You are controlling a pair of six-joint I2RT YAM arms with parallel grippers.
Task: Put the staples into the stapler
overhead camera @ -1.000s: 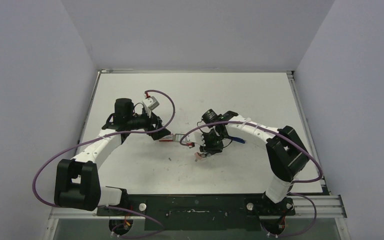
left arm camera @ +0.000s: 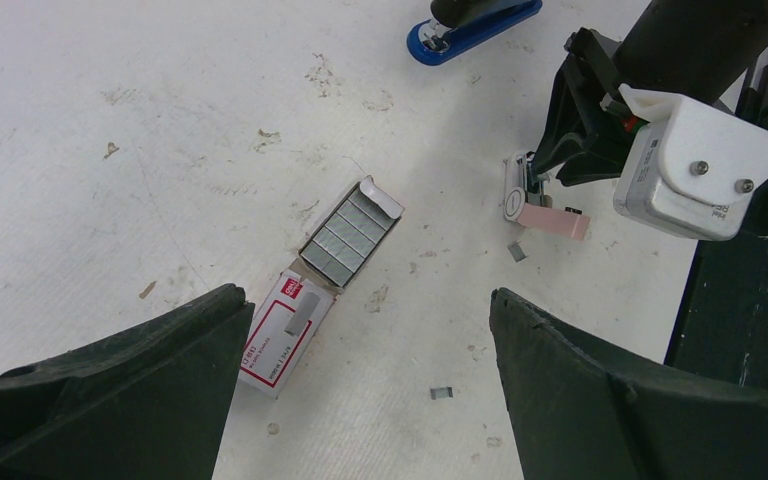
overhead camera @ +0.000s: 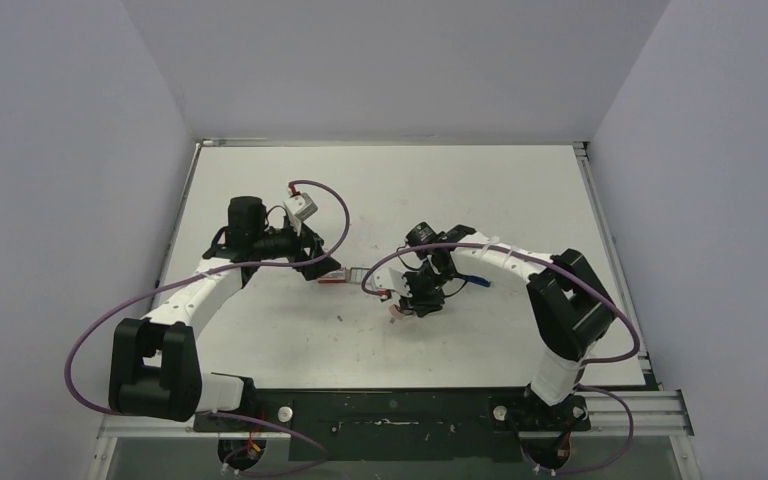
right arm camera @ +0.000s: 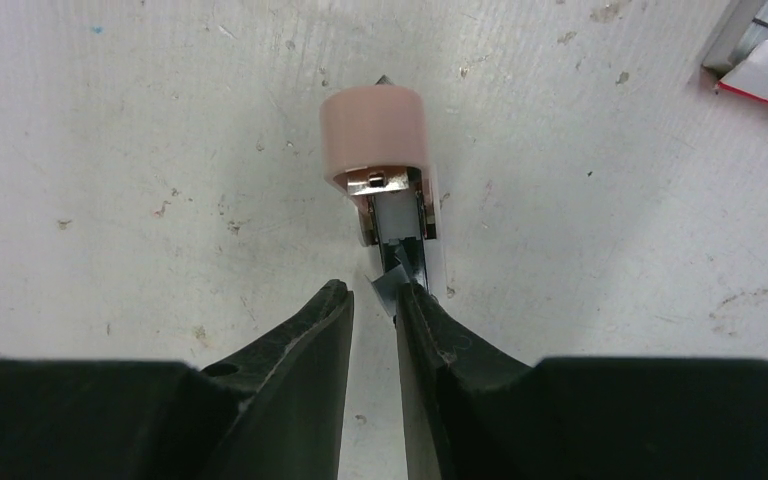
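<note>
A small pink stapler (right arm camera: pixel 372 130) lies on the table with its staple channel exposed, as the right wrist view shows. My right gripper is just over the channel's end, its fingers a narrow gap apart. A small grey staple piece (right arm camera: pixel 390 287) sits tilted at the channel, against the tip of one finger; I see no grip on it from both sides. The open staple box (left arm camera: pixel 345 240) holds several rows of staples. My left gripper stands open above the table near the box, nothing between its fingers.
A blue stapler (left arm camera: pixel 480 35) lies farther back, partly behind the right arm. Two loose grey staple pieces lie on the table, one (left arm camera: pixel 517 252) by the pink stapler, another (left arm camera: pixel 442 393) nearer the left gripper. The table's far part is clear.
My right gripper has shifted slightly about the pink stapler, a little left and lower in the top view. The left arm has stayed still.
</note>
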